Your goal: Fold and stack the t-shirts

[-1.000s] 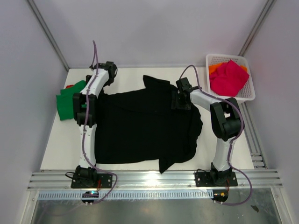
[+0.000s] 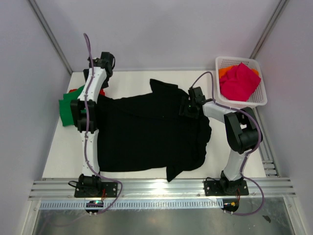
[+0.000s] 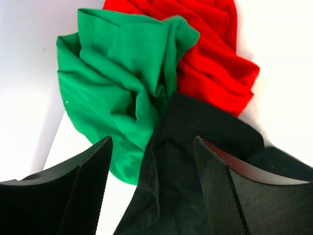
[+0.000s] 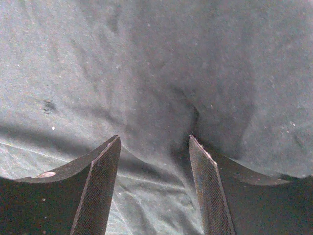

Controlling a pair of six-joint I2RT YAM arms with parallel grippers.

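A large black t-shirt is spread over most of the table, its edge running up toward the green shirt and red shirt at the left. My left gripper stands open above a black cloth corner lying against the green shirt, with the red one beyond. My right gripper is open, low on the black fabric near its right part; nothing shows held between its fingers.
A white basket holding pink and orange cloths stands at the back right. Bare table shows at the back and along the edges. Walls enclose both sides and the back.
My left arm has moved toward the back left, over the green and red shirts. My right gripper has shifted a little to the right and front on the black cloth.
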